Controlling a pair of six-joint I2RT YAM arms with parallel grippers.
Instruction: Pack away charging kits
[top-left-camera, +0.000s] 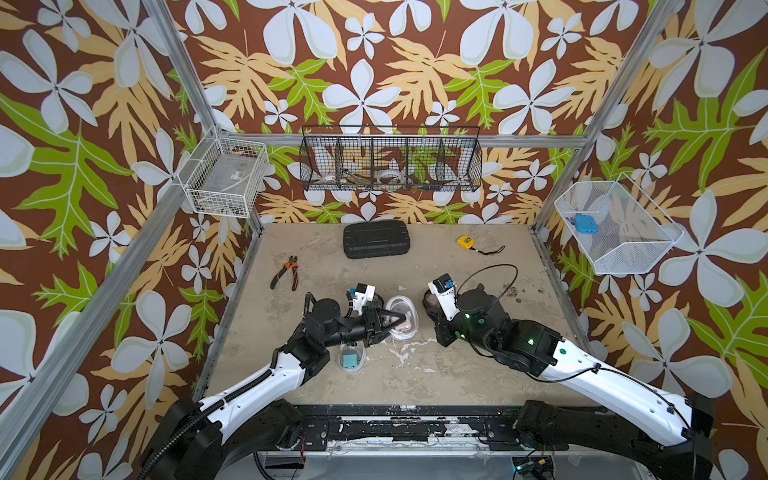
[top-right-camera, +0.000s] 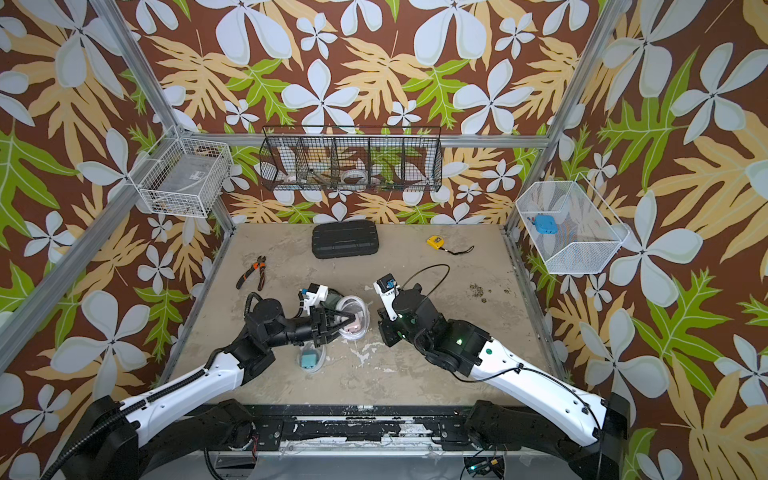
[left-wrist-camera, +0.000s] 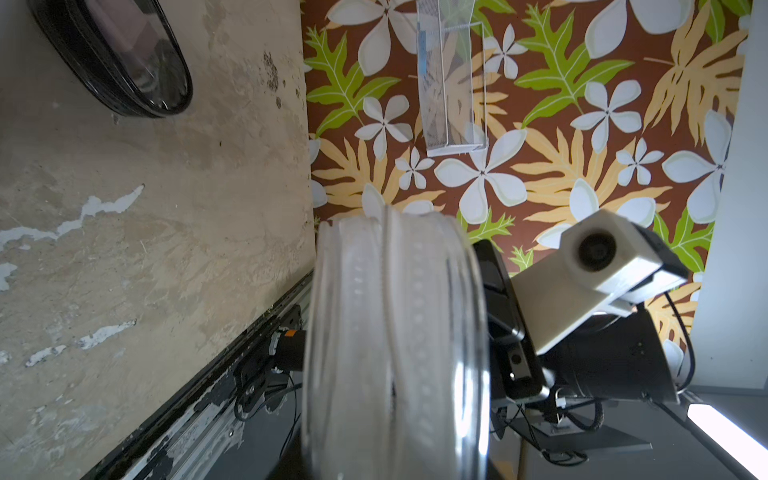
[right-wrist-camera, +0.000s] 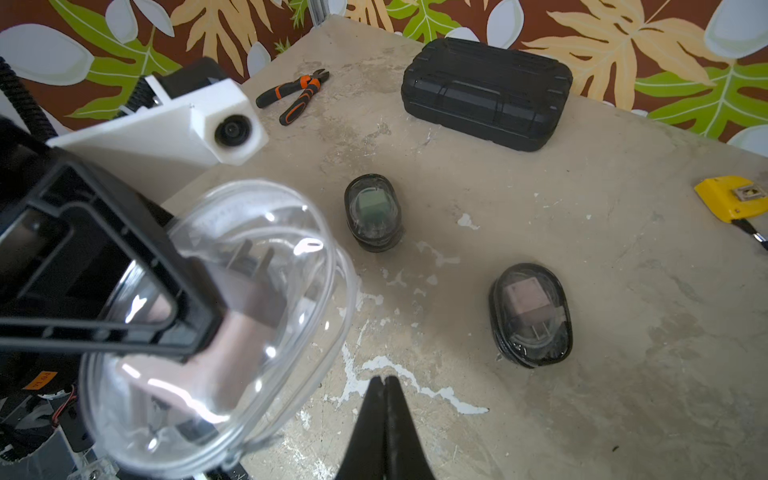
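Observation:
My left gripper holds a clear oval case with a pink charger inside, raised over the table centre; in the left wrist view the case fills the lower middle. My right gripper is shut with nothing between its fingers, just right of that case. Two black-rimmed kits lie on the table in the right wrist view: one with a green charger, one with a pink charger. Another clear kit with a teal charger lies below the left gripper.
Black hard box, pliers and yellow tape measure lie toward the back. A white basket hangs left, a black divided rack at the back, a mesh basket with a blue item at right.

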